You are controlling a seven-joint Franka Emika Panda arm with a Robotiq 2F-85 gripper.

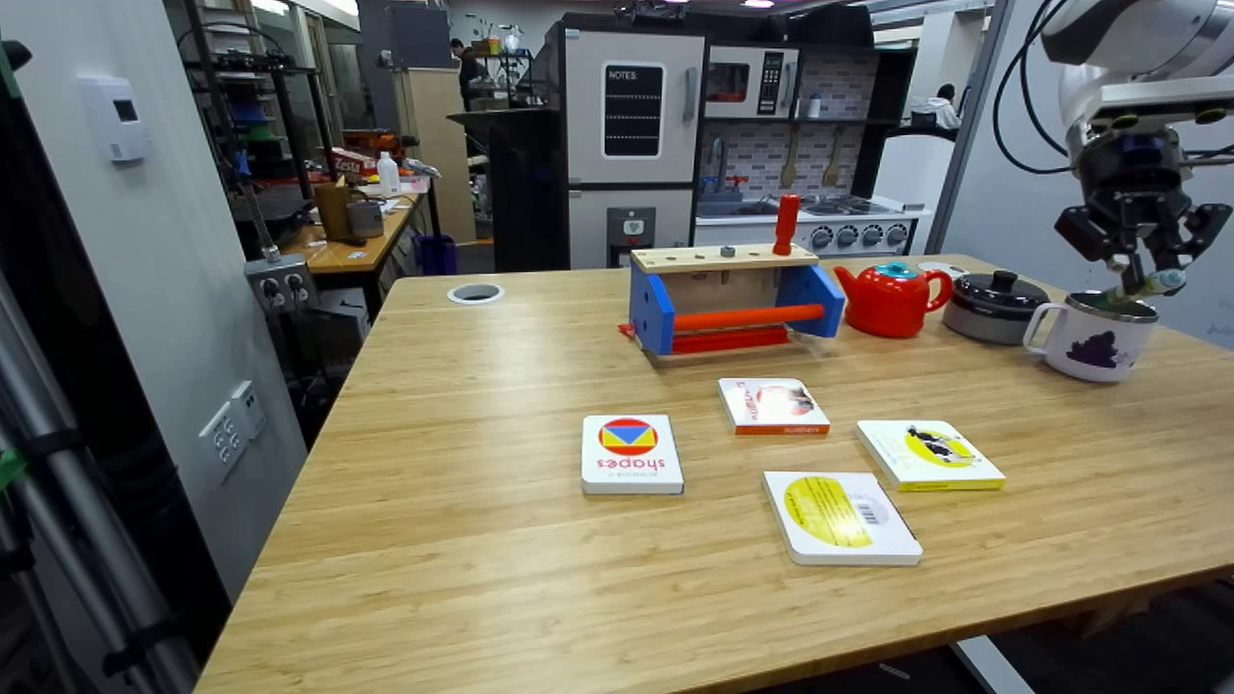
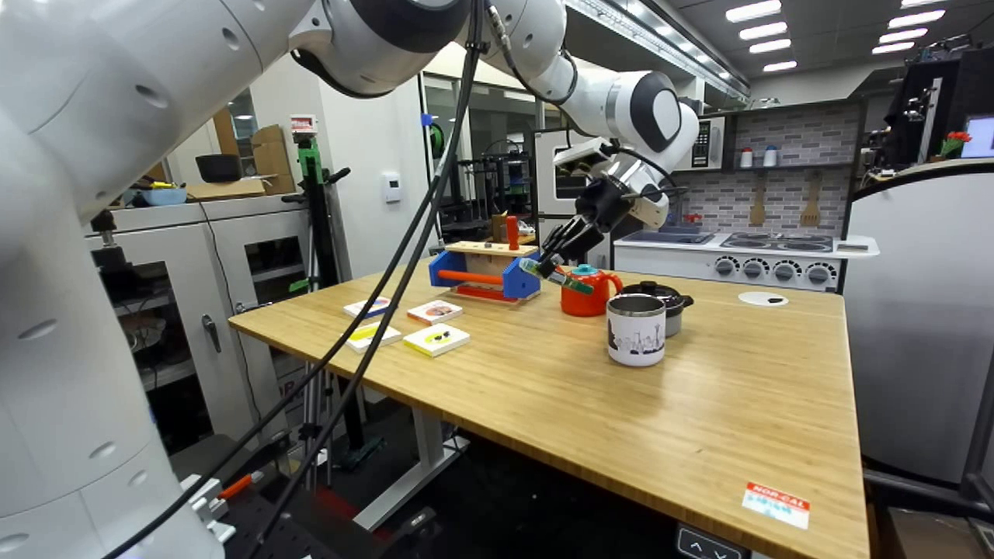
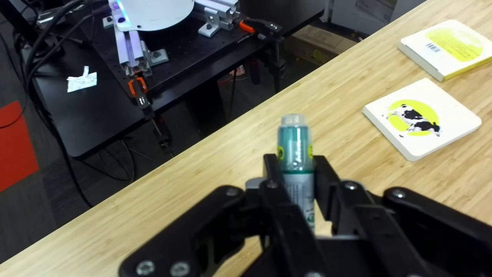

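Observation:
My gripper is shut on a slim tube with a clear teal end and a pale label. The wrist view shows the tube squeezed between both fingers, its clear end sticking out past the tips. A white mug with a dark printed picture stands upright on the table. In exterior view 1 the tube overlaps the mug's rim, slanting down to the left. Exterior view 2 places the tube left of the mug, in front of the teapot in the picture. The mug's inside bottom is hidden.
A red teapot and a dark lidded pot stand near the mug. Left of them is a blue-sided toy workbench. Several small board books, one marked shapes, lie flat; the table's left part is clear.

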